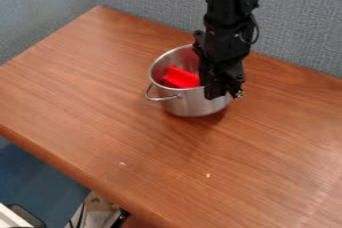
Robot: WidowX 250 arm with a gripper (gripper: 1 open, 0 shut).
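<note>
A steel pot point(182, 103) with a wire handle stands on the wooden table point(120, 152). Red objects point(179, 77) lie inside it. My black gripper point(225, 87) is down at the pot's right rim, covering part of it; its fingertips are hard to make out against the dark arm, and whether anything is between them cannot be seen.
Grey partition walls point(294, 37) line the back and left of the table. The table is bare around the pot. At the lower left, beyond the table edge, are cables and a pale object point(30, 218).
</note>
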